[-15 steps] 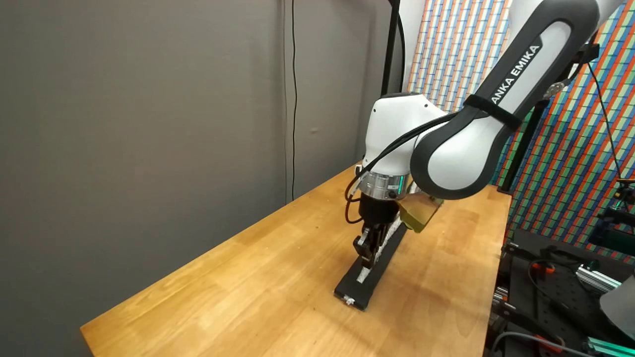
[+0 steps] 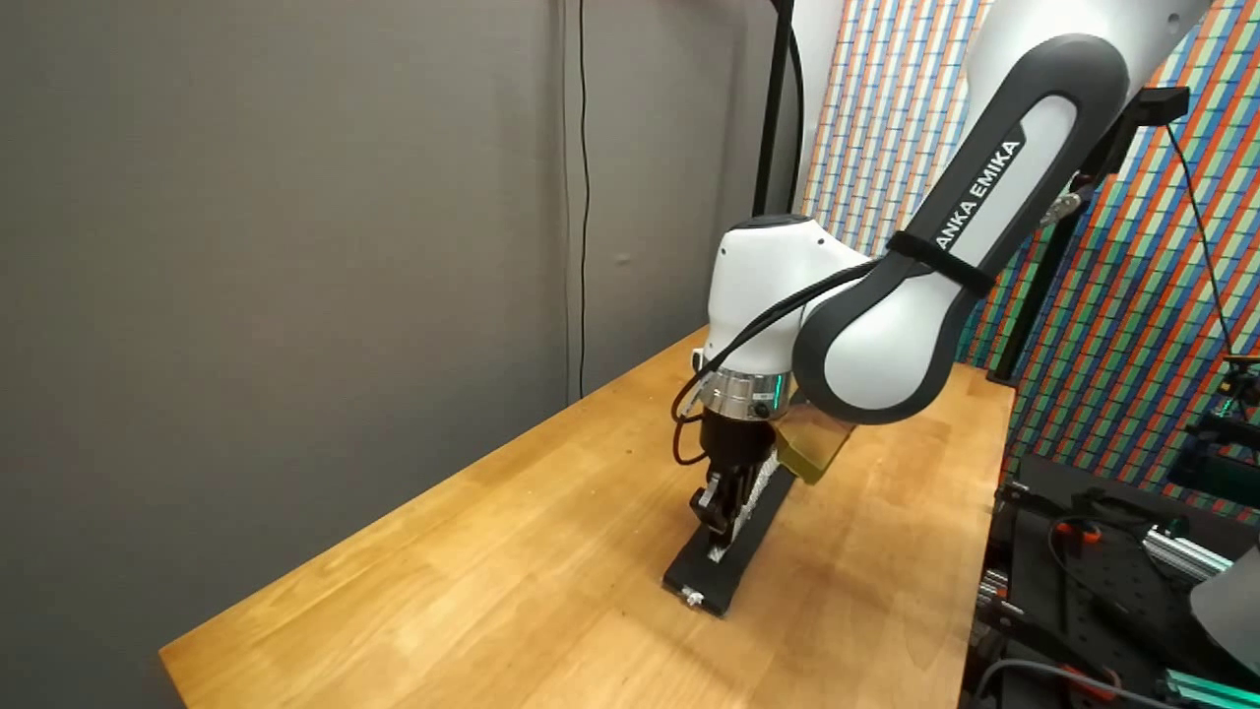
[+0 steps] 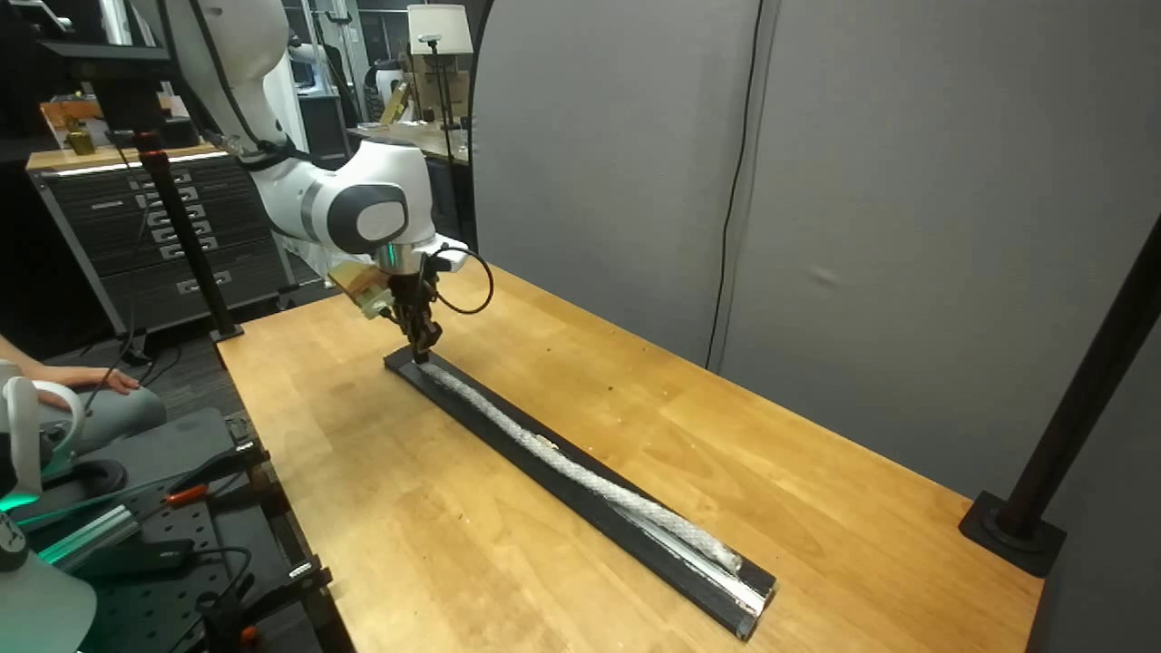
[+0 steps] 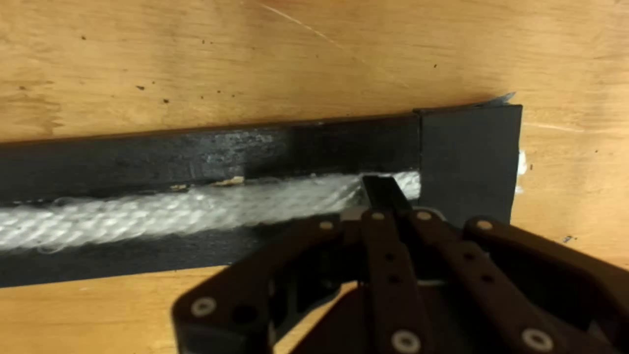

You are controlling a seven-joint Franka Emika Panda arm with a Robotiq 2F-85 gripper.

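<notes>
A long black channel (image 3: 490,434) lies on the wooden table, with a white braided rope (image 3: 588,474) running along its groove. In the wrist view the rope (image 4: 129,215) reaches the black end cap (image 4: 469,159) of the channel. My gripper is shut, its fingertips over the rope close to that cap; no rope shows between the fingers. From the side, the gripper (image 2: 717,542) points down at the channel's near end, its tips at the groove. At the far end, in exterior view 2, the rope lies beside a bare shiny strip (image 3: 697,560) of the groove.
The table (image 2: 520,532) is clear on both sides of the channel. A black post with a square foot (image 3: 1012,531) stands at one table corner, and a grey partition (image 3: 925,218) runs along the table's back edge.
Compared with a second ago, the arm is lower and further toward the channel's capped end. Its fingertips have come down to the groove; the channel has not moved.
</notes>
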